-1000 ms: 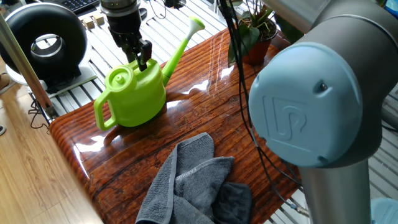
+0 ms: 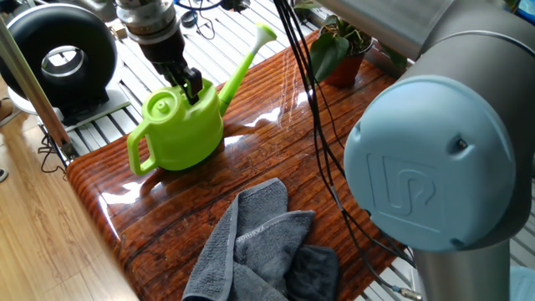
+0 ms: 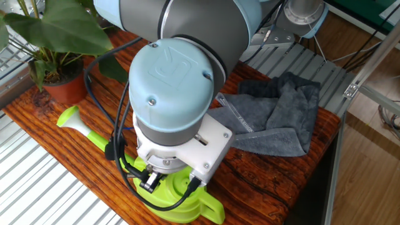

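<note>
A bright green watering can (image 2: 185,134) stands upright on the glossy brown wooden table (image 2: 267,159), its spout slanting away to the upper right and its side handle to the left. Over the top of the can reaches my black gripper (image 2: 191,90), with its fingertips right at the upper edge beside the round lid. Whether they touch the can, or have anything between them, is too small and dark to make out. From the other side, the arm's wrist covers much of the can (image 3: 178,194), and the fingertips are hidden there.
A crumpled grey towel (image 2: 259,242) lies on the table, well apart from the can. At another edge stands a potted plant (image 3: 65,87), near the spout. Black cables (image 2: 313,109) hang along the arm. Bare wood separates can and towel.
The wrist has shifted a little left and the fingertips slightly lower in exterior view 1, while the arm's blue-capped joint moved right and down. Can and towel have stayed put.
</note>
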